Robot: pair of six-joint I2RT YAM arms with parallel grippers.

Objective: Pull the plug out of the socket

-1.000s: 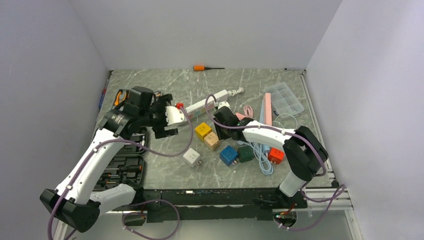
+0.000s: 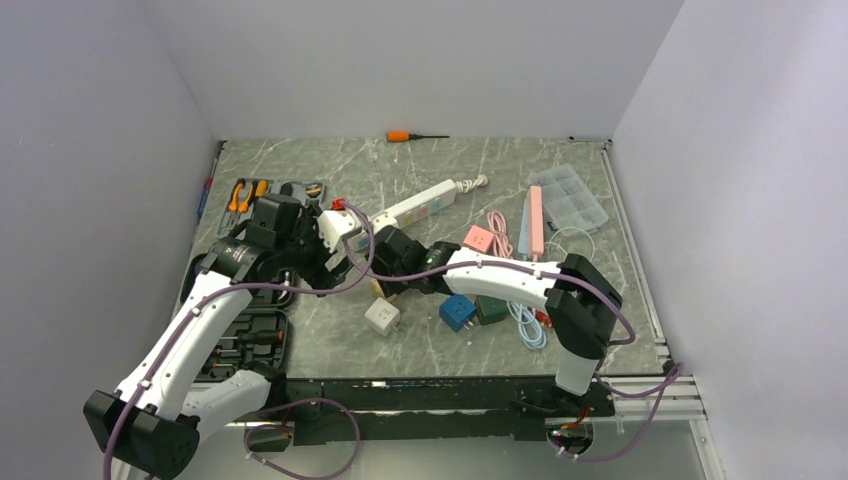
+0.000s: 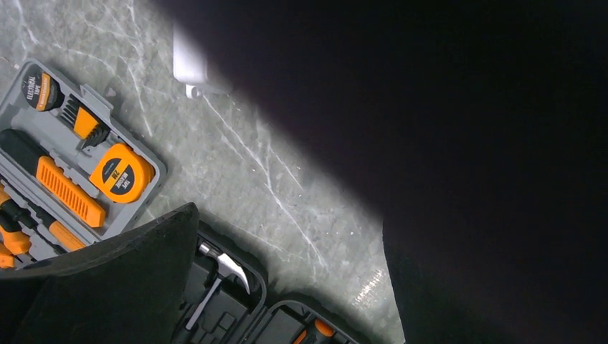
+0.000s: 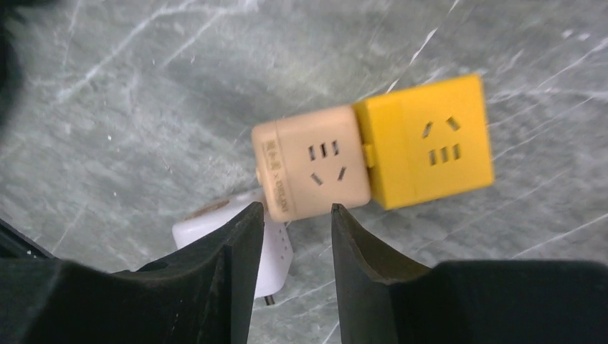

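A tan plug block (image 4: 315, 166) touches a yellow socket block (image 4: 434, 140) in the right wrist view; a small yellow piece shows at their joint. My right gripper has its fingertips apart at the tan block's lower edge. Whether they bear on the block cannot be told. From above, the right hand covers the yellow block and leaves only a bit of the tan block (image 2: 378, 290) showing. To its left, my left gripper (image 2: 333, 268) stands open. In the left wrist view a large dark shape hides much of the scene, and bare table shows between the left fingers.
A white plug (image 2: 382, 317) lies close in front of the tan block. Blue (image 2: 458, 312) and green (image 2: 491, 309) plugs are to the right. A power strip (image 2: 425, 203) lies behind the right hand, and tool cases (image 2: 245, 345) occupy the left.
My right gripper has moved left, and the tan block has shifted left too. The yellow block is now hidden from above. My left gripper has moved only slightly.
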